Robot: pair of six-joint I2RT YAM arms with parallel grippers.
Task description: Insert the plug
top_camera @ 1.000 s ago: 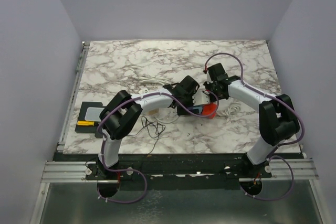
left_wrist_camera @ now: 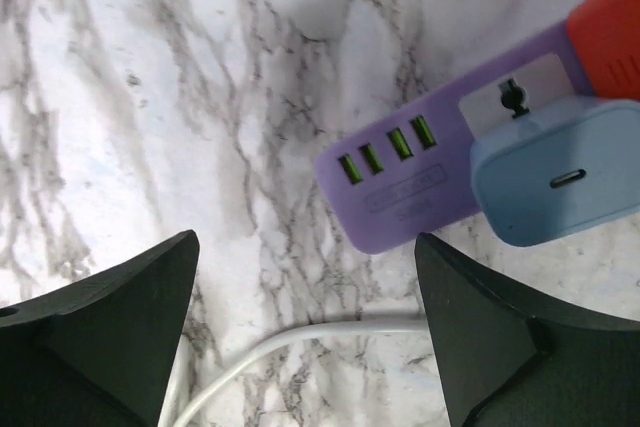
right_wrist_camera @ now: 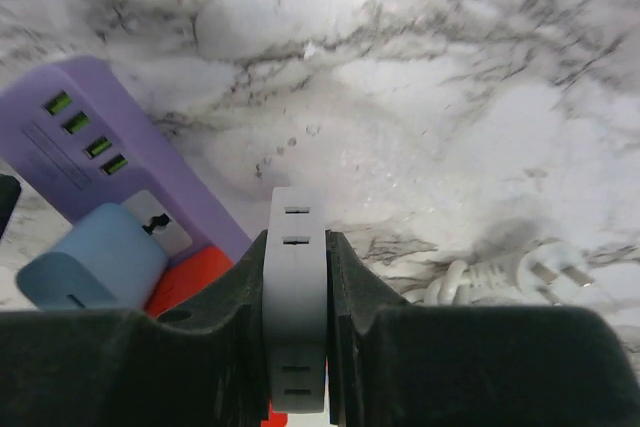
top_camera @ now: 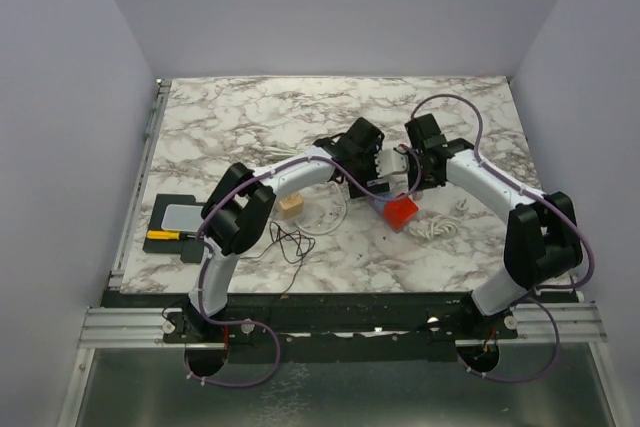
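A purple power strip [left_wrist_camera: 400,197] lies on the marble table with green-lined ports near one end. Plugged into it are a blue block [left_wrist_camera: 560,172] and a red block [left_wrist_camera: 612,37]. Beside the blue one, a pale plate [right_wrist_camera: 175,232] with a dark slot shows on the strip. My right gripper is shut on a slim white plug [right_wrist_camera: 296,332] with slots down its face; it hangs over or close by the red block [right_wrist_camera: 190,277]. Its far side is hidden. Empty and open, my left gripper hovers near the strip's ported end.
Another white plug [right_wrist_camera: 553,272] with pins and a coiled cable [top_camera: 437,227] lies to the right. A white cable [left_wrist_camera: 320,330] runs beneath the left fingers. A wooden block [top_camera: 291,205] and black case [top_camera: 172,219] are at left. The back of the table is clear.
My right gripper has shifted right and a little toward the front, uncovering more of the strip and red block in the top view. The left gripper has moved slightly right and back.
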